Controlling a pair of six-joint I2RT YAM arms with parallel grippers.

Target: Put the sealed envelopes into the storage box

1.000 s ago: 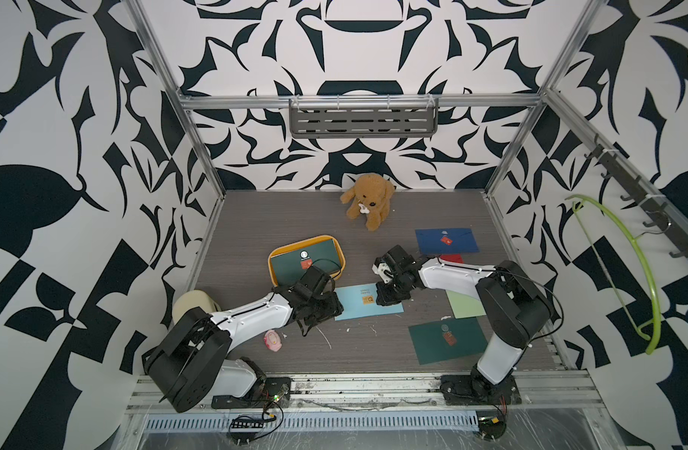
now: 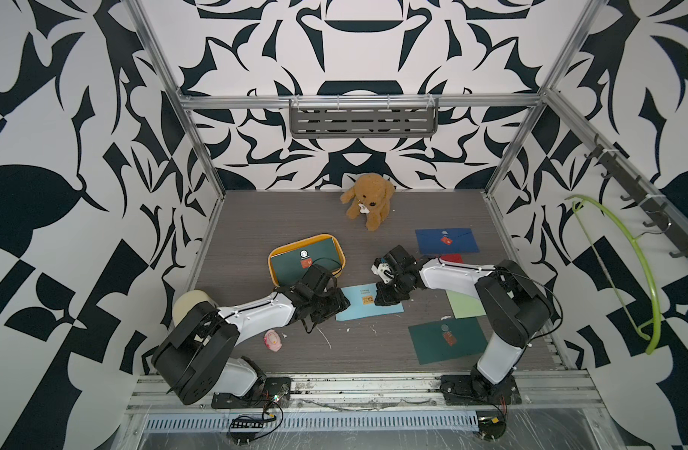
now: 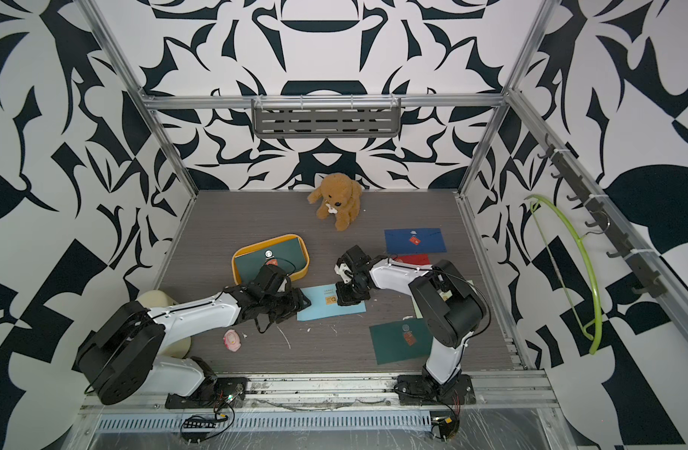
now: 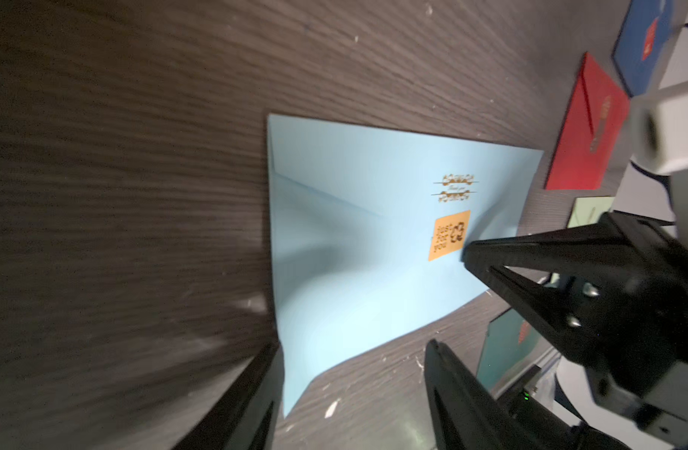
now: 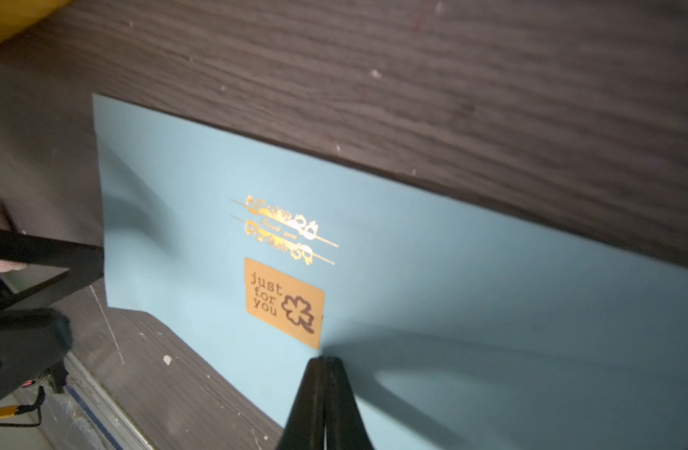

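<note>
A light blue envelope [image 2: 358, 303] with an orange sticker lies on the table between my grippers. My left gripper is open at its left end; in the left wrist view the near corner bends up close to one finger. My right gripper is shut, tips against the envelope face just below the sticker, nothing visible between them. The yellow storage box [image 2: 272, 264], behind the left gripper, has a dark green envelope [image 2: 291, 266] in it. To the right lie a blue envelope [image 2: 433, 240], a partly hidden red one [image 4: 583, 142], a light green one [image 2: 465, 304] and another dark green envelope [image 2: 433, 345].
A brown plush dog [image 2: 370, 196] sits at the back of the table. Near the left arm are a small pink object [image 2: 272, 340] and a cream round object [image 2: 190, 302]. Bare table stretches between the dog and the arms, and along the front middle.
The right arm and the envelopes look unmoved.
</note>
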